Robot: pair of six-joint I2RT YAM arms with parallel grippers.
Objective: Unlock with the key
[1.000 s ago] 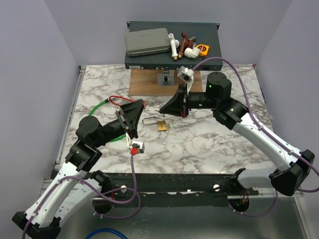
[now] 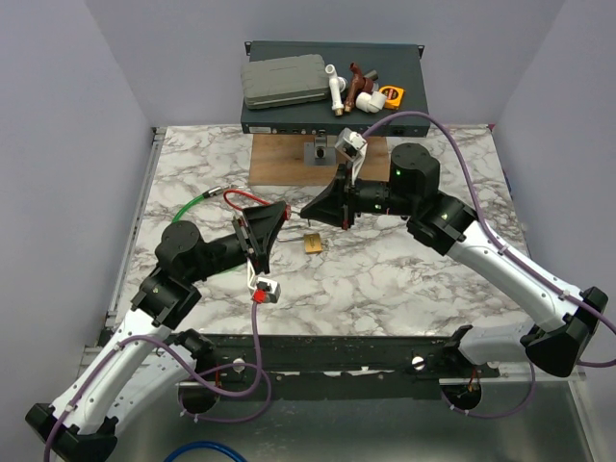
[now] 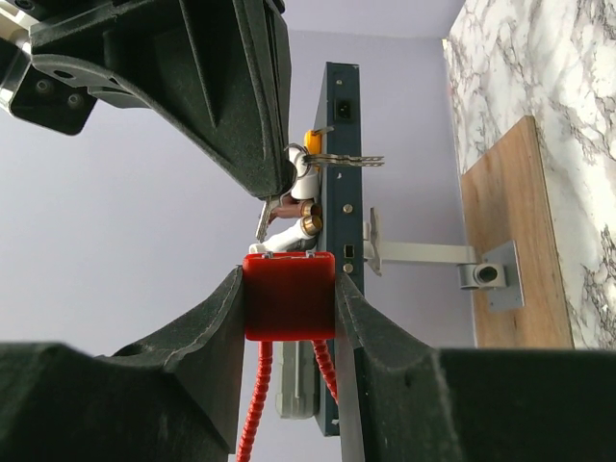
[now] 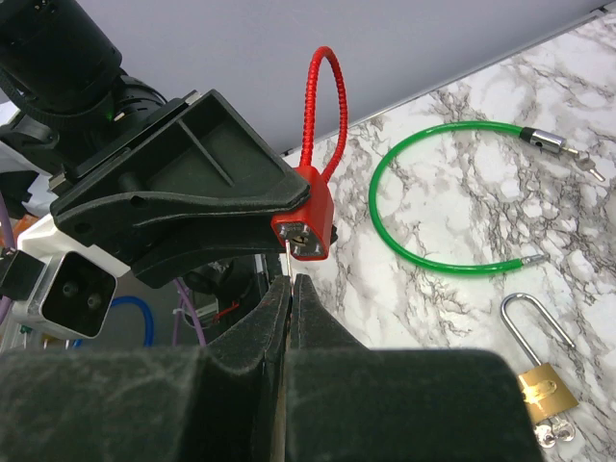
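My left gripper (image 2: pixel 281 214) is shut on a red padlock with a red cable shackle; in the right wrist view the padlock's keyhole face (image 4: pixel 300 235) points at my right gripper. My right gripper is shut on a thin key (image 4: pixel 287 261), whose tip is at or just short of the keyhole; whether it is inside I cannot tell. In the left wrist view more keys (image 3: pixel 345 160) hang on a ring from the right fingertips.
A brass padlock (image 2: pixel 313 243) and a green cable lock (image 4: pixel 435 130) lie on the marble table (image 2: pixel 423 289). At the back are a wooden board (image 2: pixel 274 159) and a dark rack box (image 2: pixel 404 67) carrying a case and fittings.
My left gripper has moved right and slightly down in the top view with the red padlock. My right gripper has shifted slightly left, so the two are closer together.
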